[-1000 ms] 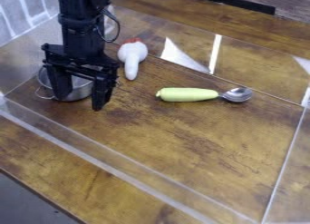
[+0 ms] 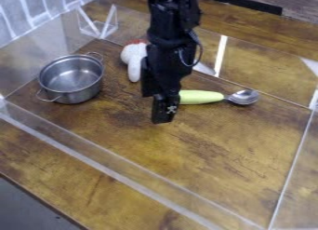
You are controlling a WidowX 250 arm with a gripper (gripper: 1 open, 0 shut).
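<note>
My black gripper [image 2: 163, 98] hangs low over the middle of the wooden table, open, in front of part of a pale green corn-like object [image 2: 199, 98]. A steel pot [image 2: 71, 79] with side handles sits to its left. A white toy with a red top [image 2: 134, 59] lies behind the gripper, partly hidden. A silver spoon [image 2: 243, 98] lies at the right end of the green object.
Clear transparent panels edge the wooden table [image 2: 187, 169]. The front and right of the surface are free. A few white strips stand at the back.
My gripper has moved right, from over the pot to beside the green object, uncovering the pot and now covering part of the white toy.
</note>
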